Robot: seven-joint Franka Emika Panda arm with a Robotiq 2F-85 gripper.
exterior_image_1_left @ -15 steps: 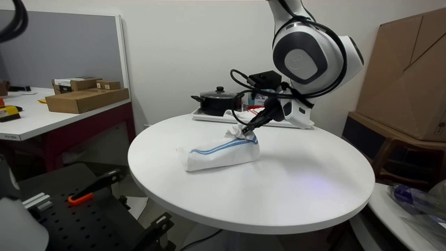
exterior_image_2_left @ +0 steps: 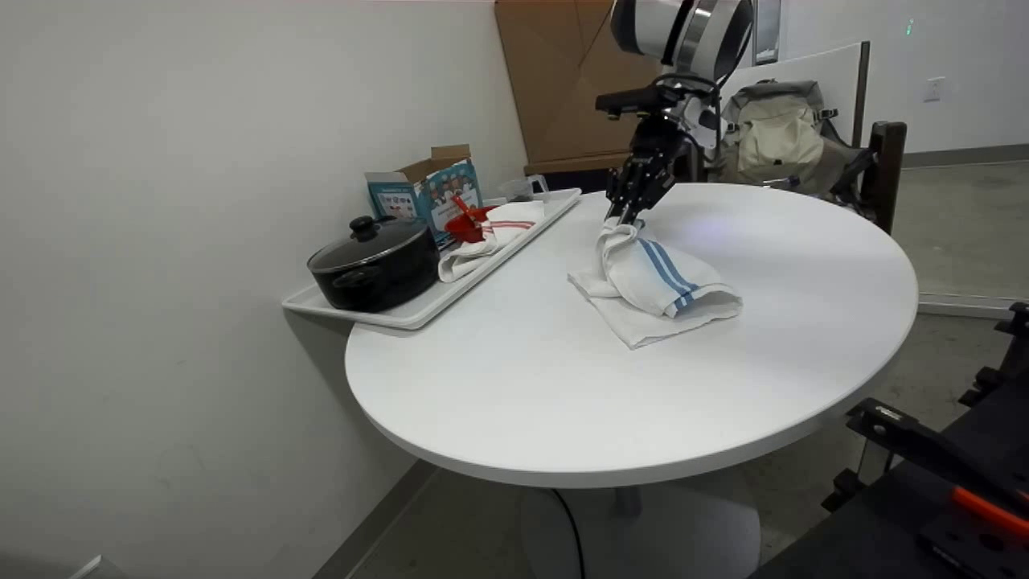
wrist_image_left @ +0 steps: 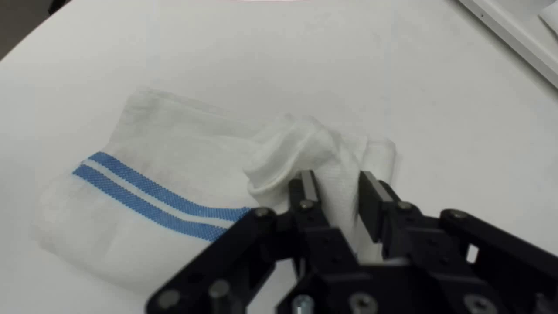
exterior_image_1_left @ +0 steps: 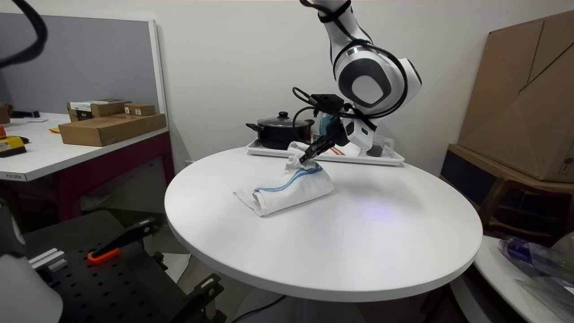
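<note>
A folded white towel [exterior_image_1_left: 293,191] with blue stripes lies on the round table, its back end bunched up. My gripper [exterior_image_1_left: 305,159] is at that bunched end, tilted down into it. From the wrist view, the fingers of the gripper stand part way apart, with white cloth of the towel [wrist_image_left: 172,141] between and around them. No firm pinch shows there. In exterior view 2 the fingertips reach the towel's raised top [exterior_image_2_left: 622,241], and the cloth partly hides them.
Behind the towel, a white tray [exterior_image_2_left: 420,314] along the wall holds a black lidded pot [exterior_image_2_left: 376,265], a red-striped cloth [exterior_image_2_left: 516,217], a red item [exterior_image_2_left: 468,227] and a box [exterior_image_2_left: 448,193]. The front and right of the table [exterior_image_1_left: 376,242] are bare.
My gripper has moved back and to the left, away from exterior view 1. The towel's raised end has shifted with it, and its stripes now slant more steeply.
</note>
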